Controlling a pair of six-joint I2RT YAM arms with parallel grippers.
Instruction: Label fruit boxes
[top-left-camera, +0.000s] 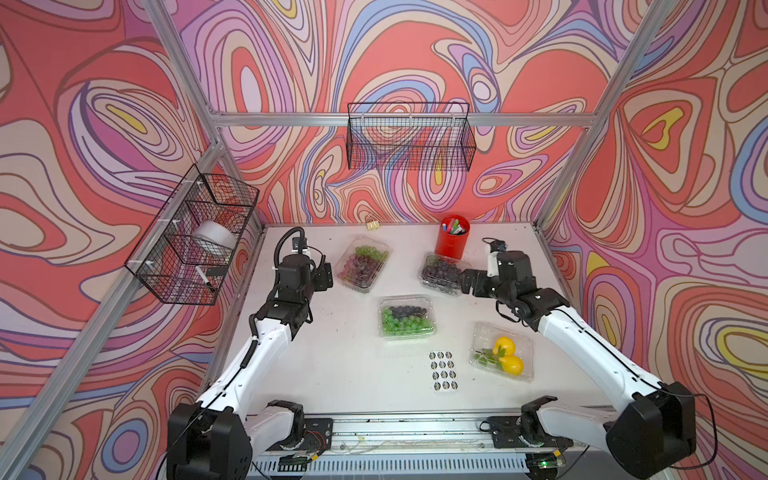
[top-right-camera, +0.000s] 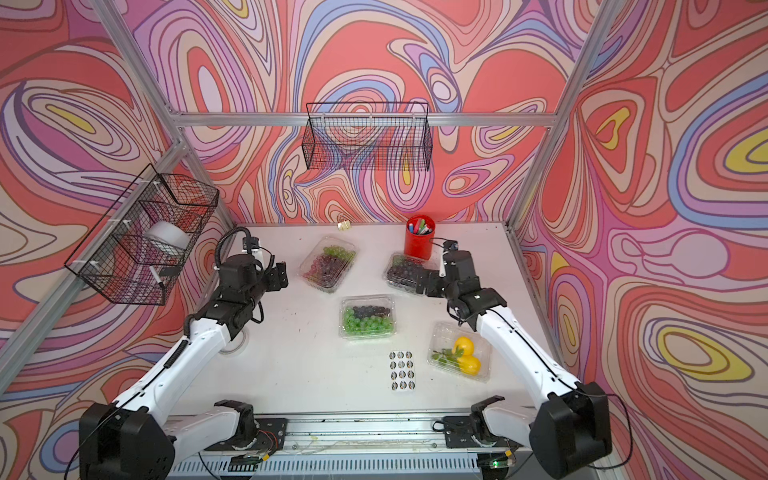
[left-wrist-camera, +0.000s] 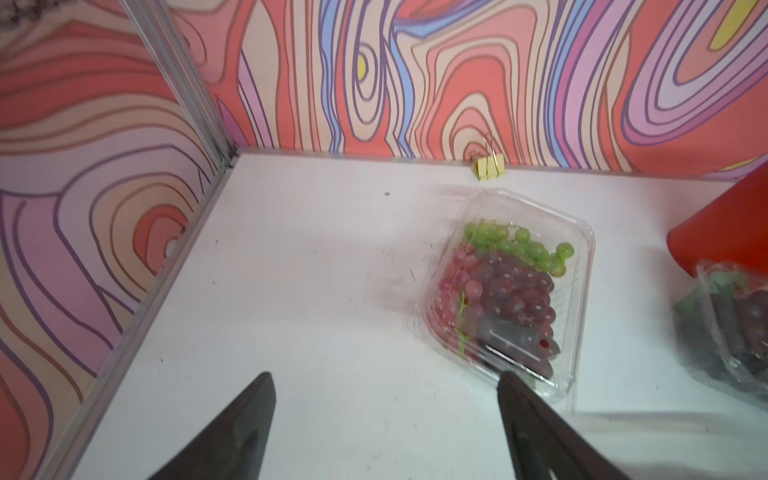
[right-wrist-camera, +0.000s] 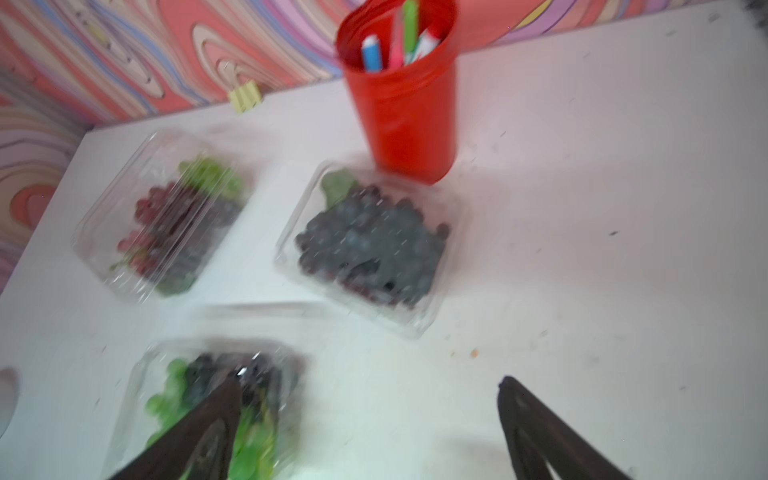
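Observation:
Clear plastic fruit boxes stand spread over the white table. One with red and green grapes (top-left-camera: 364, 264) is at the back left, one with dark grapes (right-wrist-camera: 368, 248) by the red bucket, and one with green and dark grapes (top-left-camera: 406, 318) in the middle. A box with yellow fruit and greenery (top-left-camera: 502, 352) lies front right. A sheet of small round labels (top-left-camera: 443, 371) lies flat near the front. My left gripper hangs left of the red grape box, fingers apart, nothing between them. Above the table, close to the dark grape box, my right gripper is open and empty.
A red bucket (top-left-camera: 453, 238) of markers stands at the back. A small yellow object (top-left-camera: 372, 225) sits by the rear wall. Wire baskets hang on the left (top-left-camera: 192, 240) and back (top-left-camera: 410, 142). The table's left front is clear except for a round white object beside my left arm.

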